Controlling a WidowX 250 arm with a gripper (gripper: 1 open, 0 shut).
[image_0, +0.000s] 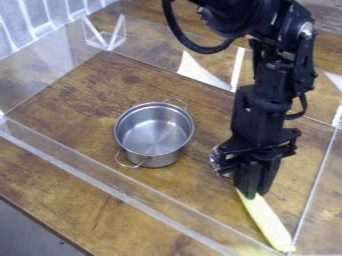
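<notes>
My black gripper is down at the right of the table, its fingers over the upper end of a long pale yellow-green object, which looks like a corn cob or leek and lies pointing toward the front edge. Whether the fingers grip it is hidden. A steel pot with two wire handles stands to the left of the gripper, apart from it.
Clear low plastic walls run round the wooden work area. The table left of and behind the pot is clear. White triangular pieces stand along the back.
</notes>
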